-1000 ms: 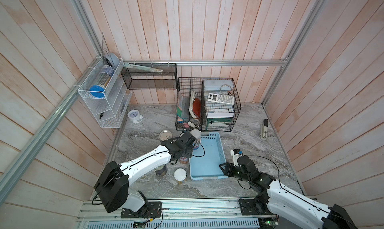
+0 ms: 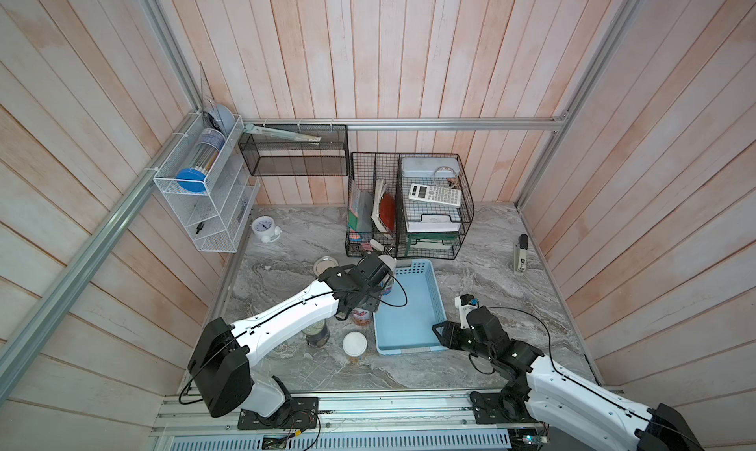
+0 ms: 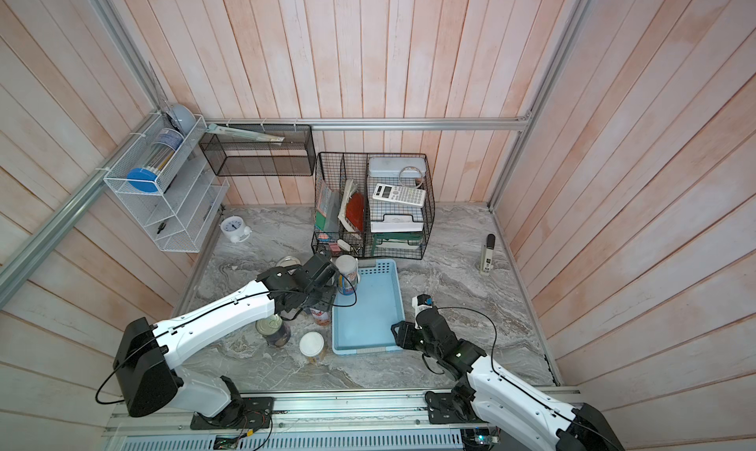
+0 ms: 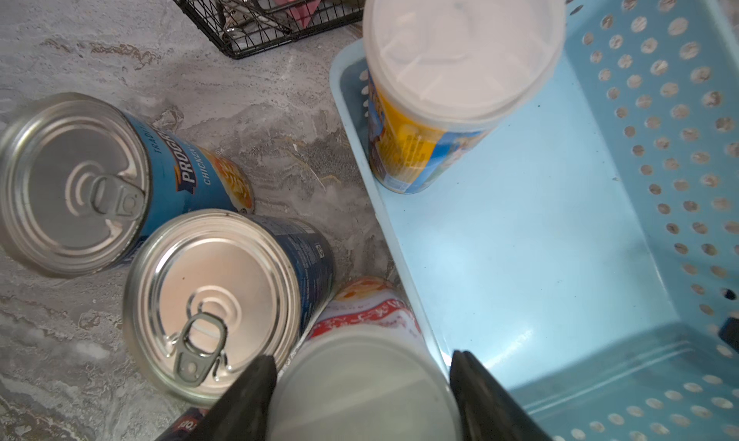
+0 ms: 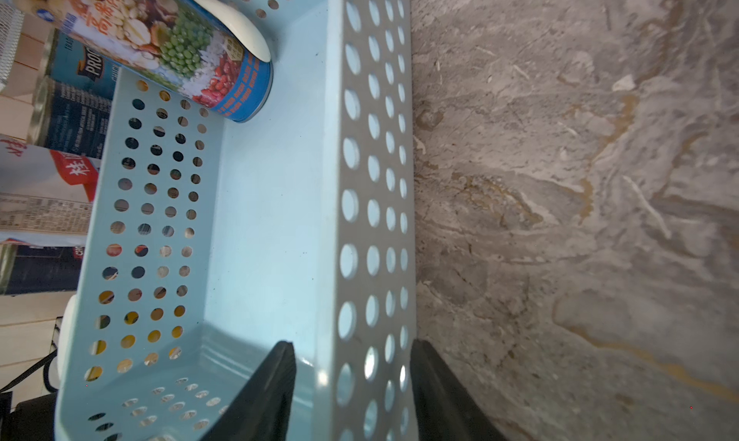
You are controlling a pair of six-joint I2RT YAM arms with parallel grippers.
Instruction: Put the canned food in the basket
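Note:
The light blue basket [image 2: 412, 313] lies mid-table; one can with a frosted lid [image 4: 463, 52] and a yellow-blue label stands inside its far left corner. At the basket's left edge, outside it, is a white-lidded can [image 4: 364, 383] with a red-and-white label. My left gripper has one finger on each side of that lid; whether both pads press on it is unclear. Left of it, outside the basket, stand two pull-ring cans, one Progresso [image 4: 81, 183] and one dark blue [image 4: 219, 294]. My right gripper is open, straddling the basket's right wall.
Another white-lidded can [image 2: 354, 343] and a dark can [image 2: 317, 333] stand left of the basket's near end. Black wire organizers [image 2: 409, 206] back the table. The table right of the basket is clear apart from a small handheld device [image 2: 520, 254].
My left arm has shifted slightly right, now covering more of the silver can top behind it. My right arm looks almost still.

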